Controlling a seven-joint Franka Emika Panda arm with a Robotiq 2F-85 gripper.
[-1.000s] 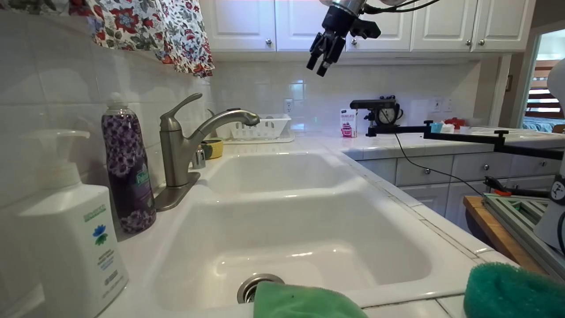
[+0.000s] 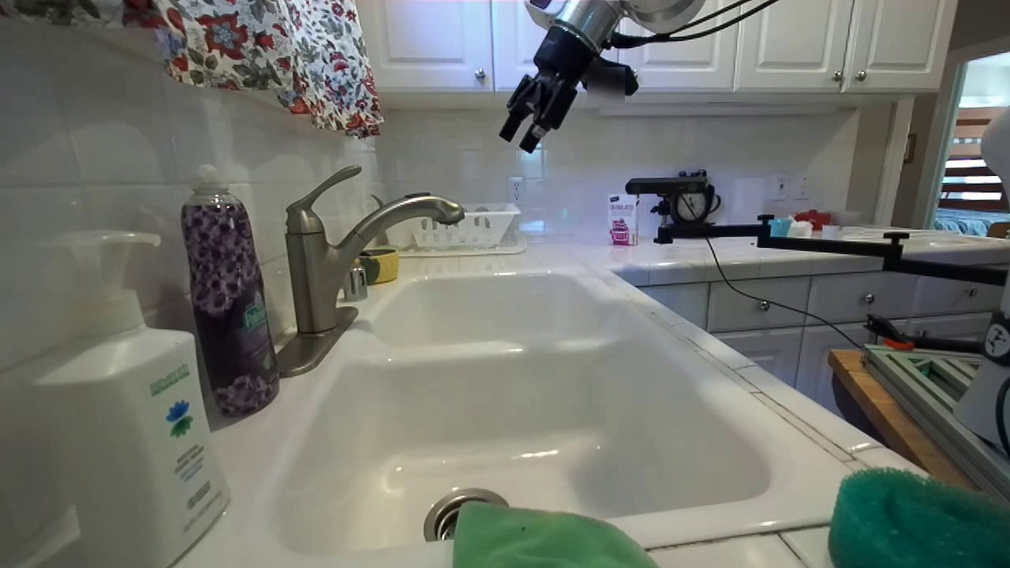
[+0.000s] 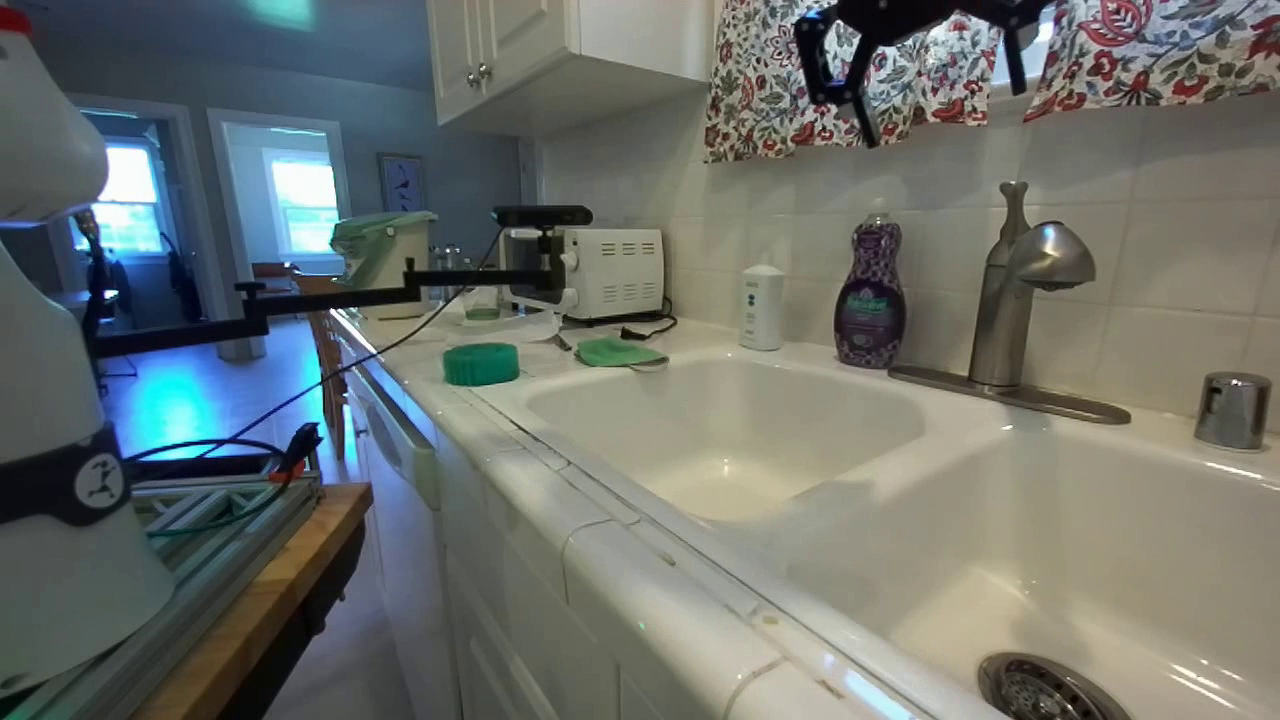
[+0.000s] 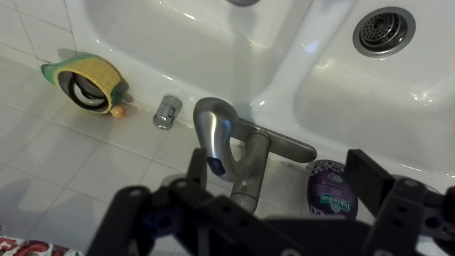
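Observation:
High over the sink, my gripper (image 2: pixel 521 141) stands open with nothing between its fingers; exterior view 2 shows it in front of the curtain. Below it in the wrist view are the brushed-metal faucet (image 4: pixel 213 123), between the two fingers, and a purple dish soap bottle (image 4: pixel 332 194) near the right finger. That bottle stands upright behind the sink in exterior view 2, left of the faucet (image 3: pixel 1002 300). The white double sink (image 2: pixel 530 345) has two basins, both empty where visible. A green cloth (image 2: pixel 549 539) lies at the near sink edge, beside a green scrubber (image 2: pixel 914 521).
A white pump bottle (image 2: pixel 142 426) stands by the wall. Beyond the faucet are a yellow-green holder (image 4: pixel 96 79), a chrome cap (image 4: pixel 167 111) and a white dish basket (image 2: pixel 464 230). Floral curtains (image 3: pixel 768 84) hang above. A black camera arm (image 2: pixel 833 237) reaches over the far counter.
In exterior view 1 my gripper has moved left, toward the faucet side, and slightly lower. The objects around the sink have not moved.

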